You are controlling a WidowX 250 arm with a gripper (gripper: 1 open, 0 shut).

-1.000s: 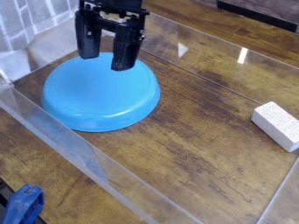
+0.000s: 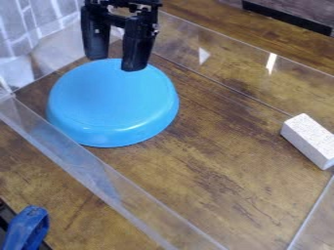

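My black gripper [image 2: 115,51] hangs at the top left in the camera view, over the far part of a round blue lid or disc [image 2: 112,109]. Its two fingers stand apart, one on the left and one on the right, with nothing visible between them but background. The disc lies on a wooden surface [image 2: 209,176].
A white block [image 2: 311,141] lies at the right. A blue object [image 2: 25,229] is at the bottom left. Clear plastic walls run round the work area, and a crumpled pale material [image 2: 20,39] is at the top left.
The gripper has shifted slightly left and up over the last second. The disc and block look unmoved.
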